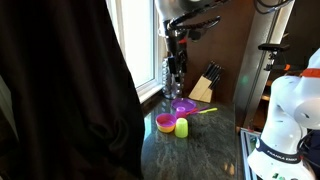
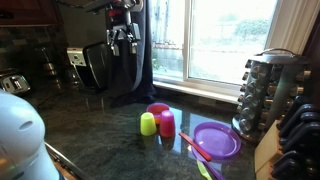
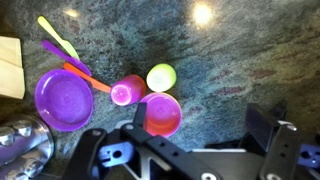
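Note:
High above the counter hangs my gripper (image 2: 124,46), open, with bare space between its fingers in the wrist view. Below it, a yellow-green cup (image 3: 161,77) and a pink cup (image 3: 128,90) stand side by side. A pink bowl (image 3: 160,115) sits close to both cups. The purple plate (image 3: 64,100) lies beyond the pink cup, with a red-orange utensil (image 3: 87,77) reaching across its edge. Purple (image 3: 55,52) and green (image 3: 60,38) utensils lie beside the plate. Exterior view 1 shows the yellow-green cup (image 1: 181,128) just to the right of the bowl (image 1: 166,123).
A spice rack (image 2: 270,90) and a knife block (image 2: 285,145) stand near the plate. The window (image 2: 225,50) is behind the counter; a dark curtain (image 1: 70,90) hangs to the side. Much of the dark countertop (image 3: 240,70) is bare.

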